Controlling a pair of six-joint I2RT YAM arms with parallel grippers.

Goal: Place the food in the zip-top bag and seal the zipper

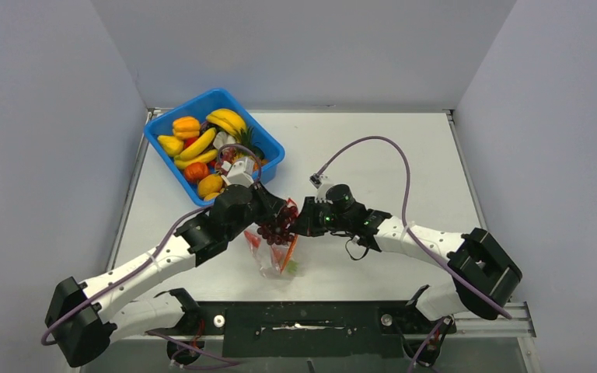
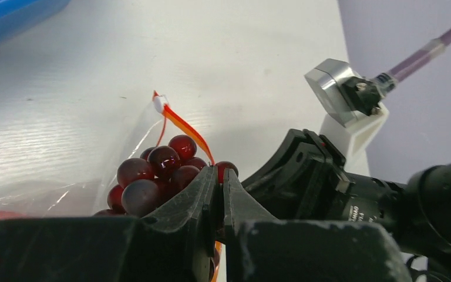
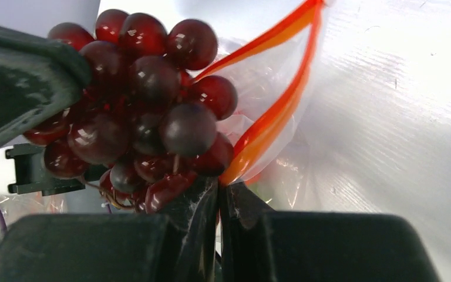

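A bunch of dark red grapes [image 1: 280, 224] [image 3: 147, 100] hangs from my left gripper [image 1: 280, 208], which is shut on it. The grapes are at the mouth of the clear zip bag [image 1: 264, 260], and in the left wrist view they appear partly within its film. An orange zipper strip [image 3: 276, 117] edges the bag's opening. My right gripper [image 1: 297, 225] is shut on this strip, at the bag's right side. Both grippers are close together. Part of the grapes is hidden behind the left fingers in the left wrist view.
The blue bin [image 1: 270, 165] of assorted toy food stands at the back left, partly under the left arm. A white slider [image 2: 161, 103] sits at the end of the orange strip. The right side of the white table [image 1: 404, 155] is clear.
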